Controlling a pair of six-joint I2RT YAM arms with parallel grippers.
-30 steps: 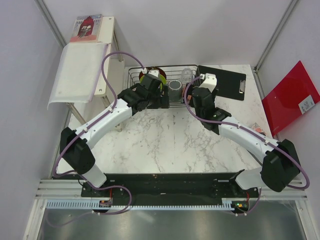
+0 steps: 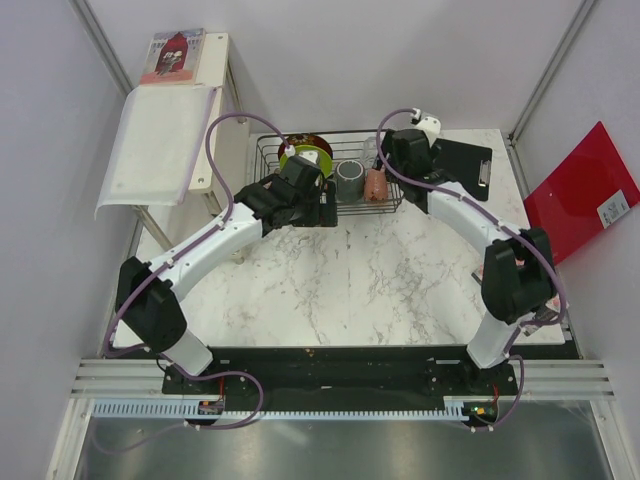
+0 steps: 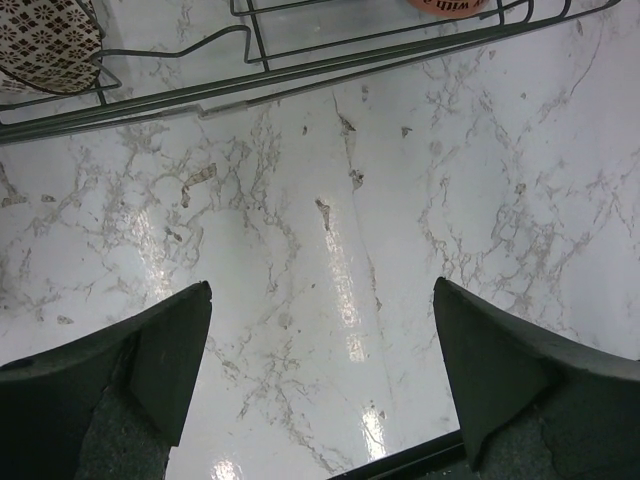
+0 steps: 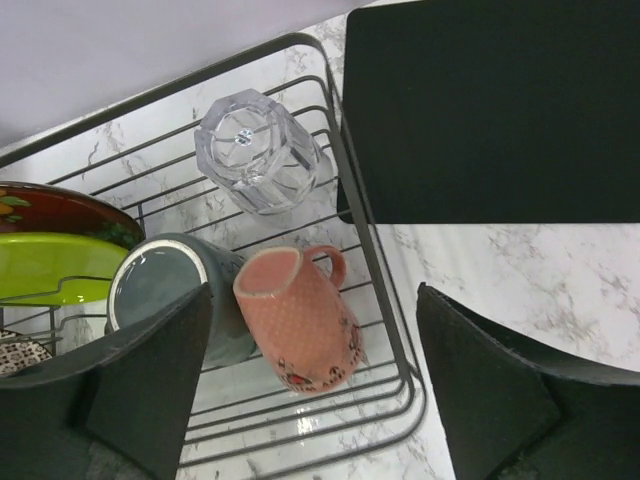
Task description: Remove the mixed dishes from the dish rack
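Observation:
In the right wrist view a clear faceted glass [image 4: 255,160] lies tilted in the wire dish rack [image 4: 352,165]. A pink mug [image 4: 305,335] leans beside a grey mug [image 4: 160,285] there. Farther left are a green plate [image 4: 50,265], a dark red dish [image 4: 65,212] and a patterned dish [image 4: 18,355], partly cut off. Above the rack's right end, my right gripper has its fingers apart, holding nothing. My left gripper is open and empty over bare tabletop in front of the rack.
A black clipboard [image 2: 465,168] lies right of the rack. The white shelf [image 2: 200,165] stands at the left and a red panel [image 2: 580,195] at the right wall. The marble tabletop [image 2: 340,290] in front is clear except for a dark patterned book at the right, partly hidden by my right arm.
My right gripper has moved away from the front, down and toward the rack's back right corner, its forearm swinging inward. The left arm has barely moved.

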